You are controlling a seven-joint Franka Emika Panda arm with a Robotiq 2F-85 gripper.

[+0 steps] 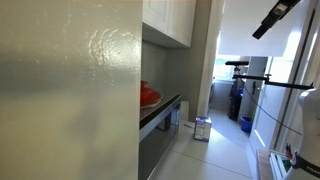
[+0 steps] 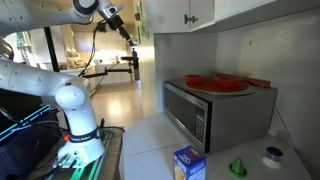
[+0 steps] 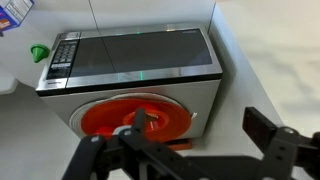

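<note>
My gripper shows at the bottom of the wrist view, its black fingers [image 3: 258, 128] spread wide with nothing between them. High at the left in exterior view 2, the gripper [image 2: 133, 56] hangs in the air, well away from the microwave. The silver microwave [image 2: 185, 108] stands on the counter, its dark door [image 3: 145, 55] shut. On top of it lies a round red plate or tray [image 2: 222, 91] with a red item [image 2: 194, 81] on it.
On the white counter [image 2: 145, 150] stand a blue box [image 2: 189, 163], a green cone-shaped item [image 2: 238, 167] and a small dark-topped item [image 2: 272, 156]. White cabinets [image 2: 190, 18] hang above. A large pale panel [image 1: 70, 90] blocks the left of exterior view 1.
</note>
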